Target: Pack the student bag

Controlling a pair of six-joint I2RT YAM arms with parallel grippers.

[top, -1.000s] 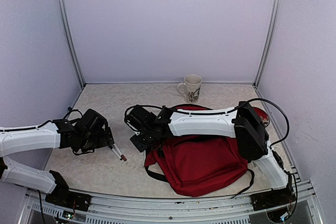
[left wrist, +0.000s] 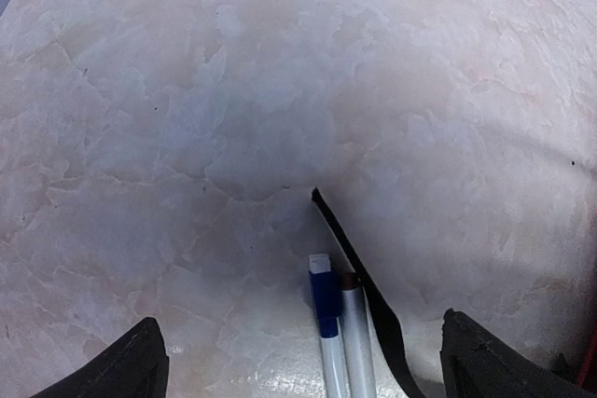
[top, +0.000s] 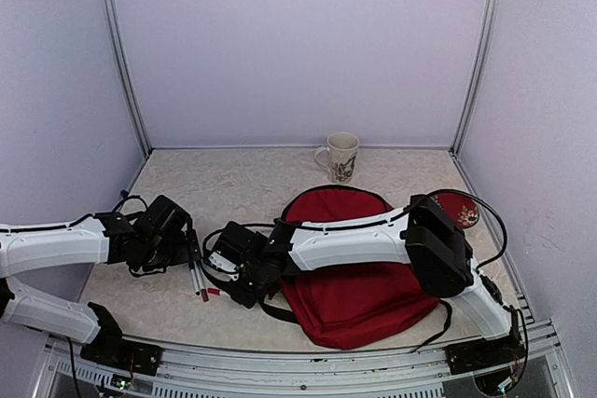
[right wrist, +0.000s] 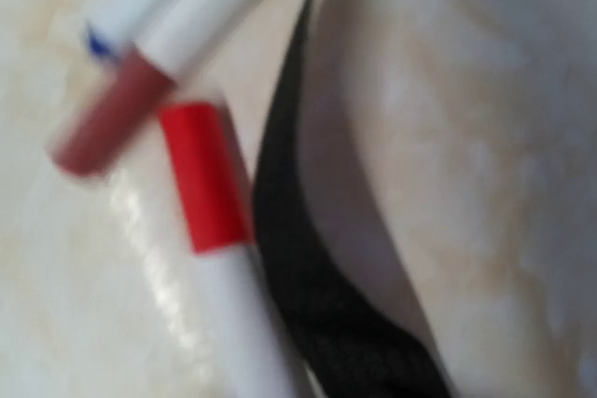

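Note:
A red bag point(top: 364, 309) lies flat on the table, partly covered by my right arm. My right gripper point(top: 244, 294) is low at the bag's left side; its fingers are hidden. Close to it, a red-capped marker point(right wrist: 205, 179) lies beside a black strap point(right wrist: 280, 202). A brown-capped marker point(right wrist: 117, 114) and a blue-capped marker point(left wrist: 326, 300) lie side by side, their far ends under my left gripper point(top: 191, 251). In the left wrist view its fingers point(left wrist: 117, 365) stand wide apart, with those two markers lying between them on the table, not gripped.
A white patterned mug point(top: 341, 157) stands behind the bag. A round red item point(top: 457, 210) lies at the right, behind the right arm. The table's back left is clear.
My right gripper has moved down and left, near the markers. The marker pair has swung round, and the red cap and a strap now show beside it. The left arm has stayed put.

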